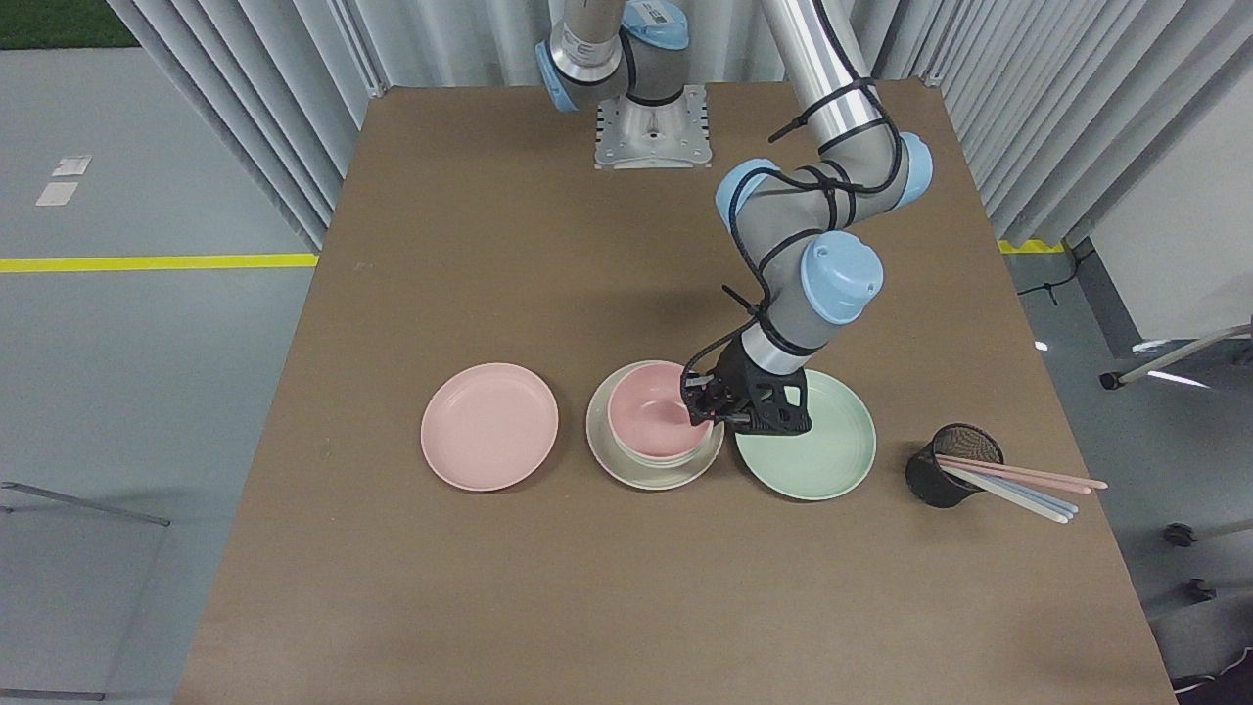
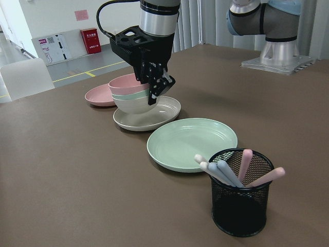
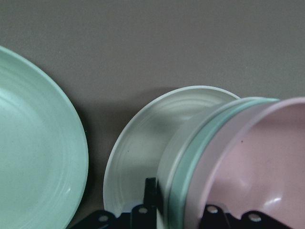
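Note:
A stack of three bowls, pink (image 1: 652, 411) on mint and white (image 2: 135, 104), is above the cream plate (image 2: 126, 121) in the middle. My black gripper is at the stack's rim, a finger on each side of the nested walls in the wrist view, shut on the stack. A pink plate (image 1: 488, 427) lies to the left and a mint plate (image 1: 822, 452) to the right, partly under the arm in the front view.
A black mesh cup (image 2: 239, 206) with several chopsticks stands right of the mint plate. The base of my arm (image 1: 652, 135) is at the back. The table's front is clear.

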